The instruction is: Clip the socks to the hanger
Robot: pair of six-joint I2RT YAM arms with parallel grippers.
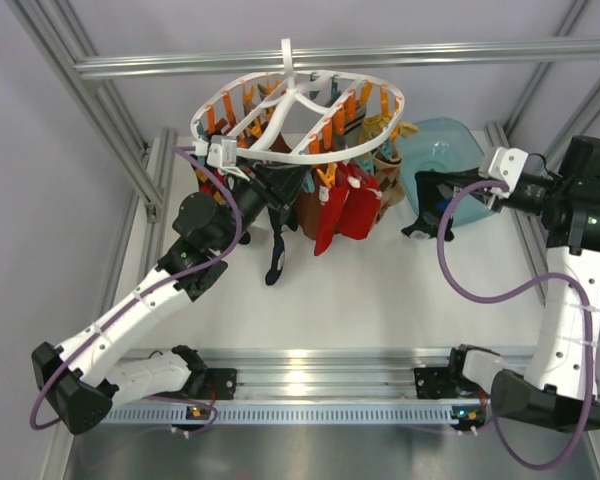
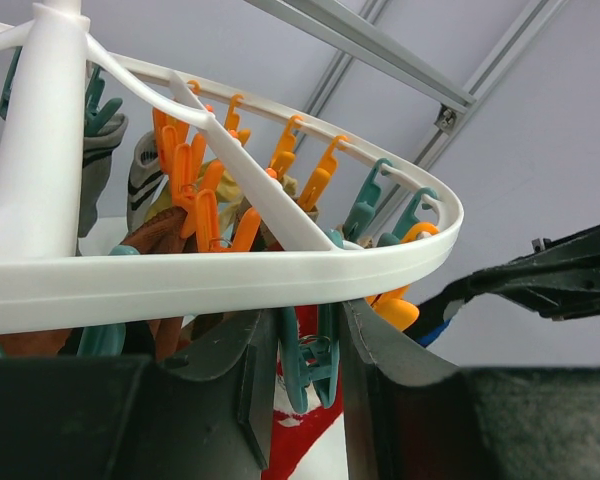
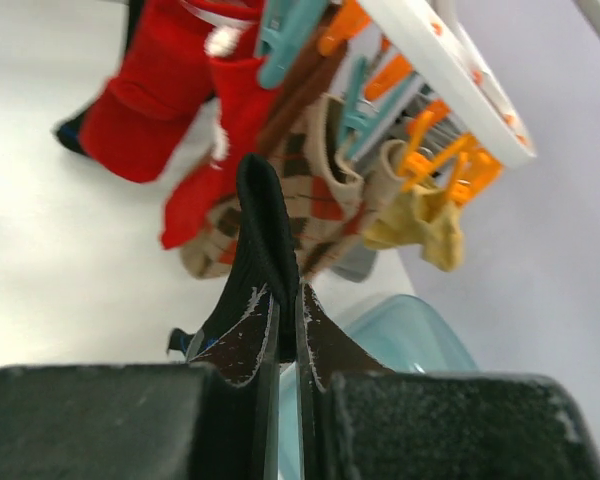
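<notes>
A round white hanger holds orange and teal clips with many socks, including red ones and plaid ones. My left gripper is at the hanger's front rim, shut on a teal clip. My right gripper is to the right of the hanger, shut on a black sock that hangs from its fingers, seen also in the top view.
A translucent blue bin stands at the back right, partly under the right arm. Metal rails frame the space. The white floor in front of the hanger is largely clear.
</notes>
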